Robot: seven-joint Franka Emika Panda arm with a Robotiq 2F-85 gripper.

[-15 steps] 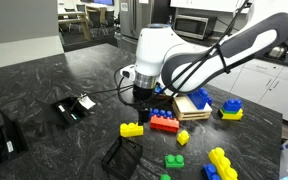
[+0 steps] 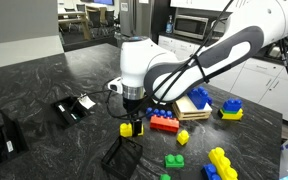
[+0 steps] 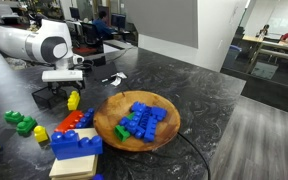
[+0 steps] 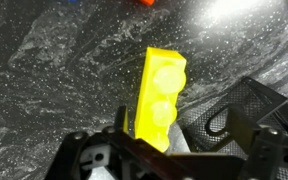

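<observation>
A long yellow block [image 4: 162, 88] lies on the dark table; in the wrist view it runs up between the open fingers of my gripper. From the first exterior view, the gripper [image 2: 136, 113] is low over this yellow block [image 2: 126, 130] and partly covers it. The other exterior view has the yellow block [image 3: 74, 101] just in front of the gripper [image 3: 64, 78]. Nothing is held, and whether the fingers touch the block cannot be told. Close beside the block is a black mesh basket [image 2: 122, 158].
A red block [image 2: 164, 124] and several other bricks lie to the right. The wooden bowl [image 3: 106, 119] holds blue and green bricks. A dark open box [image 2: 69, 108] stands to the left, and the table beyond it is mostly clear.
My gripper has come down and a little left, from behind the yellow block to right over it. The block and basket look unmoved.
</observation>
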